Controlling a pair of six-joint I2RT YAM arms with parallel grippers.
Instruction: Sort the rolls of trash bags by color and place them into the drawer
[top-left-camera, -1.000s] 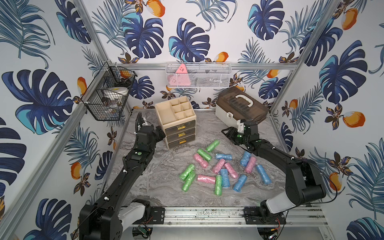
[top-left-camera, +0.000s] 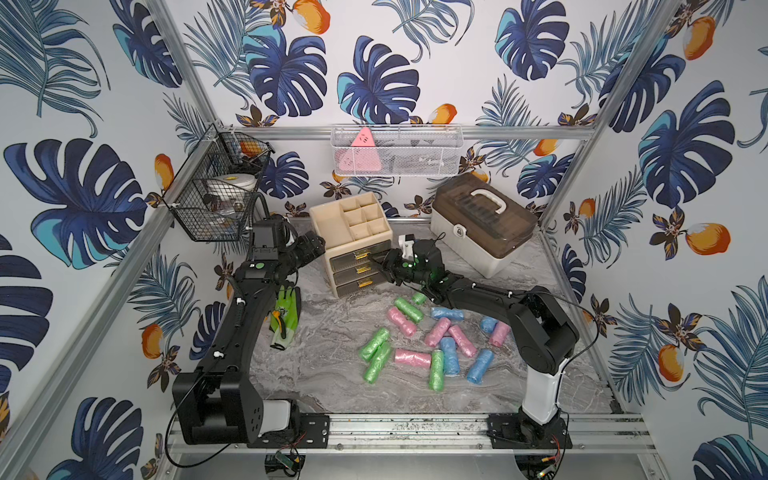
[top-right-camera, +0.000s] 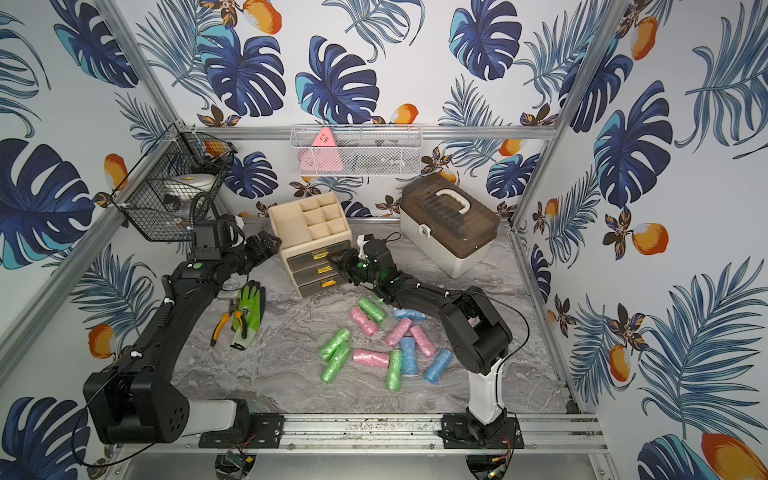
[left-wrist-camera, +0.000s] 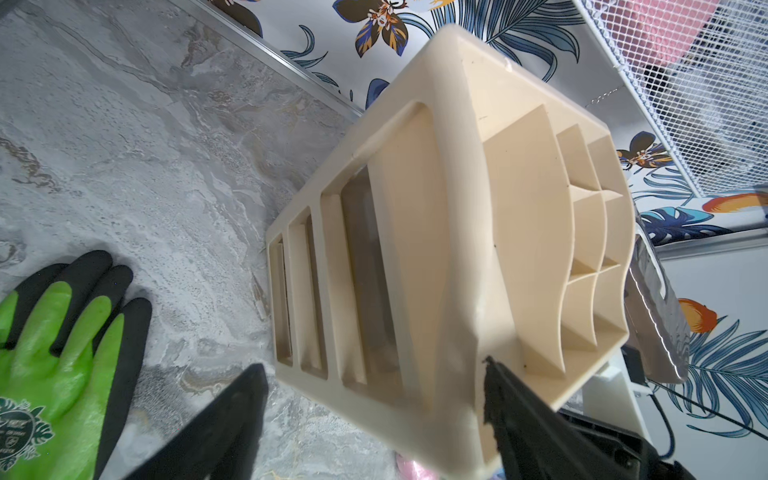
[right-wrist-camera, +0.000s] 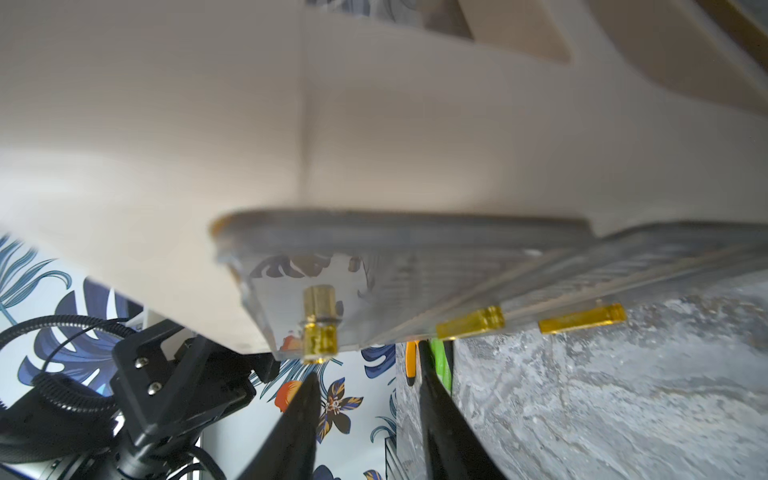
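Note:
A beige cabinet with three grey drawers and gold handles stands at the back; all three drawers look closed. At its left side, my left gripper is open, its fingers apart with the cabinet's side beyond them. In front of the right part of the drawers my right gripper is part open and empty, close below the top drawer's handle. Green rolls, pink rolls and blue rolls lie mixed on the table; the right arm hides some in the top right view.
Behind the right arm stands a brown-lidded toolbox. A green glove and orange-handled pliers lie left of the cabinet. Wire baskets hang at the back wall and left. The table's front left is clear.
My right gripper has moved left from beside the toolbox to the drawer fronts. The left arm has shifted slightly left and back, uncovering the glove. The rolls look unmoved.

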